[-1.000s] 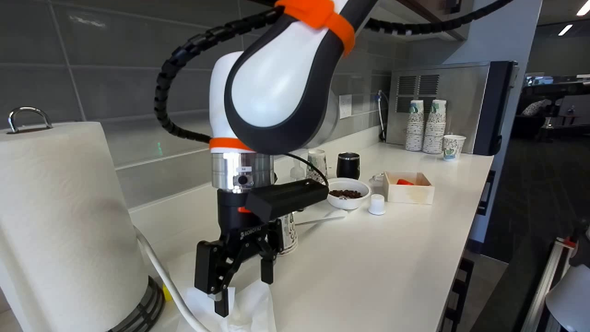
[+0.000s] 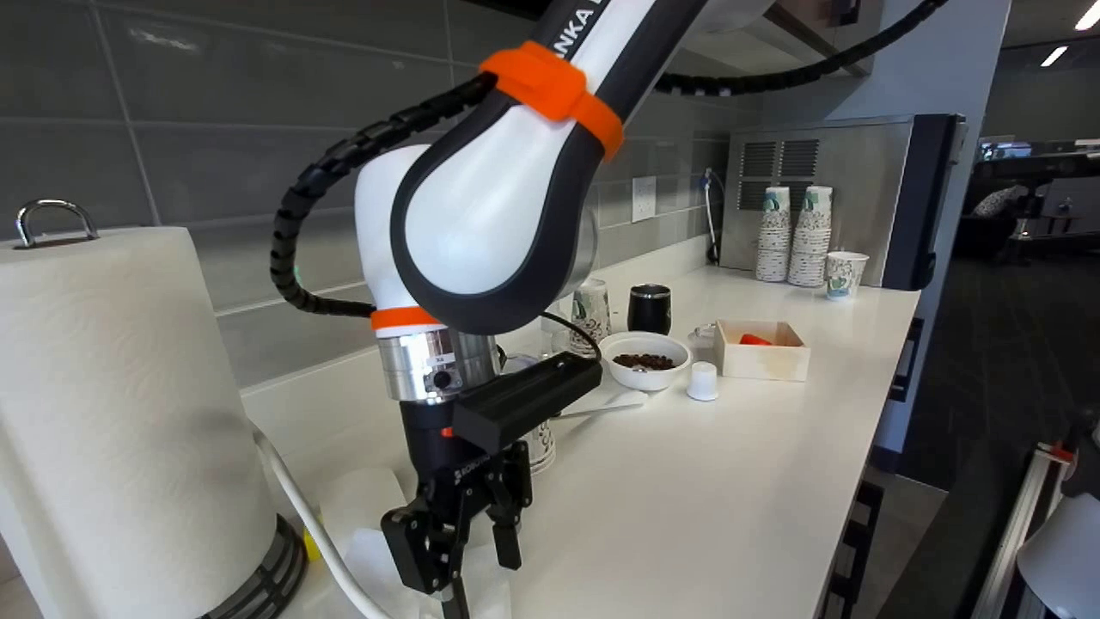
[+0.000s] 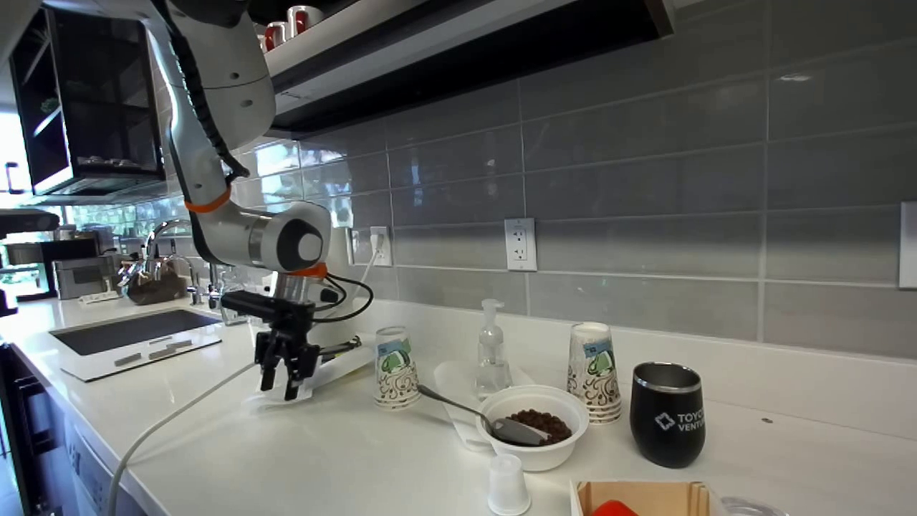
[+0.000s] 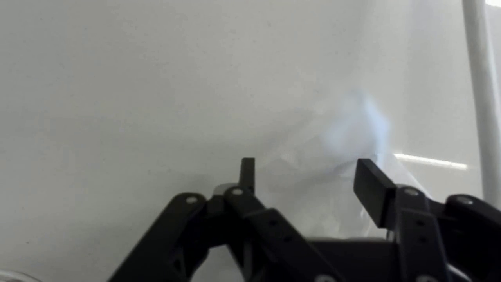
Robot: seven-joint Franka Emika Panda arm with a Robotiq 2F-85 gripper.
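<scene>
A crumpled white sheet point(image 4: 324, 206), apparently a paper towel, lies on the counter below my gripper. The fingers are part open, with the sheet's raised folds showing between and beyond the fingertips in the wrist view. Whether either finger touches it, I cannot tell. In exterior view 1 the gripper point(image 2: 481, 576) points down at the near end of the counter, partly covering the sheet point(image 2: 376, 566). From the other side, the gripper point(image 3: 280, 385) is low over the counter, close to the white sheet.
A paper towel roll point(image 2: 113, 413) stands left of the arm, with a white cable point(image 2: 309, 516) running beside it. Stacked paper cups point(image 3: 396, 370) are close to the gripper. Farther off are a bowl point(image 3: 524, 404), a black tumbler point(image 3: 668, 421) and a soap bottle point(image 3: 491, 352). In exterior view 2 the front counter has a small white cup and a box with a red item on it.
My gripper has come down toward the white sheet and shifted slightly right in exterior view 1. Its fingers look closer together than before. Other objects have stayed put.
</scene>
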